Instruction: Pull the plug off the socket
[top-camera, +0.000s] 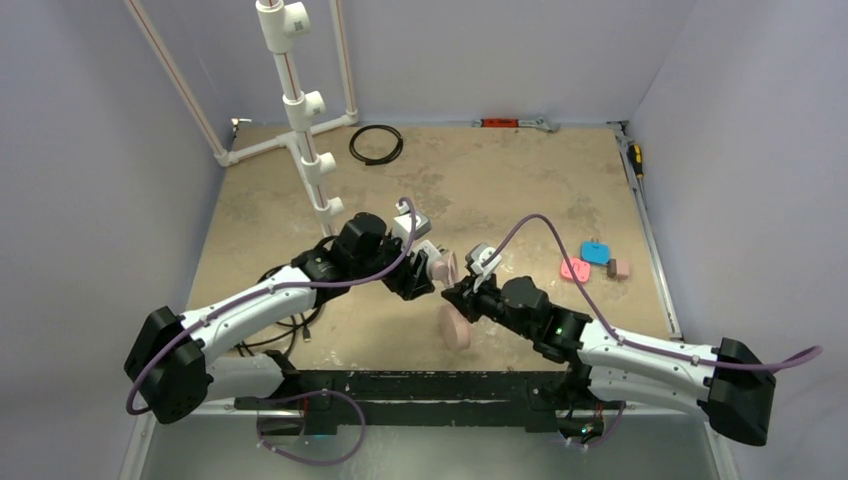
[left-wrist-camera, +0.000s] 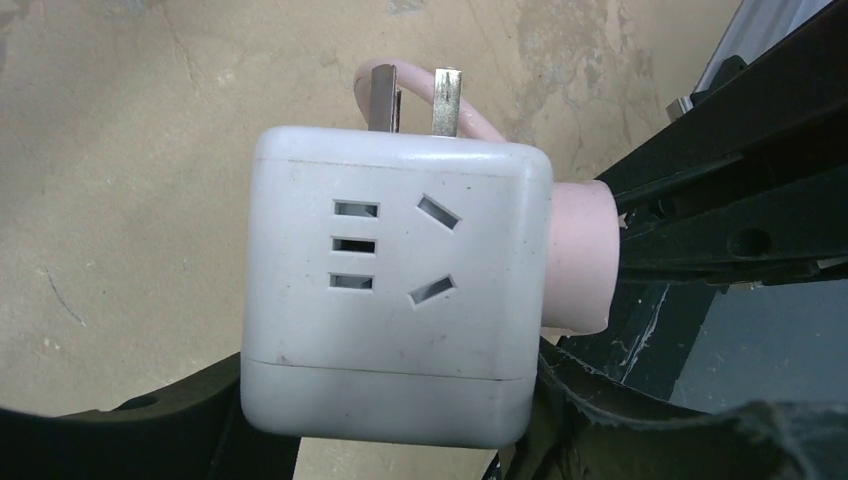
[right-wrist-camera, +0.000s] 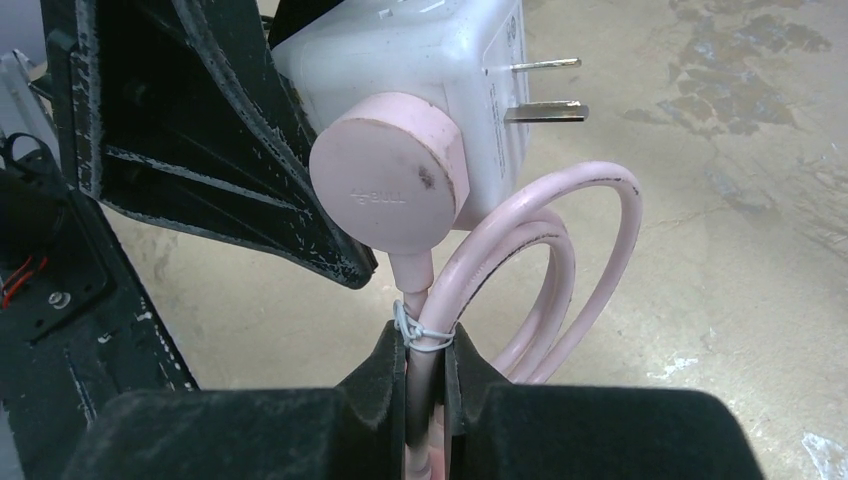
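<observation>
The white cube socket (left-wrist-camera: 395, 330), with two metal prongs sticking out, sits between the fingers of my left gripper in the left wrist view. A round pink plug (right-wrist-camera: 378, 185) is seated on one face of the socket. Its pink cable (right-wrist-camera: 600, 175) is looped and tied with a thin white tie. My right gripper is shut on that cable just below the tie, beneath the plug. From above, both grippers (top-camera: 468, 290) meet near the middle of the table.
Blue (top-camera: 594, 252) and pink (top-camera: 574, 269) small items and a block lie at right. A black cable coil (top-camera: 376, 160) lies at the back, more cables at front left. A white pipe frame (top-camera: 310, 160) stands at left; the back middle is clear.
</observation>
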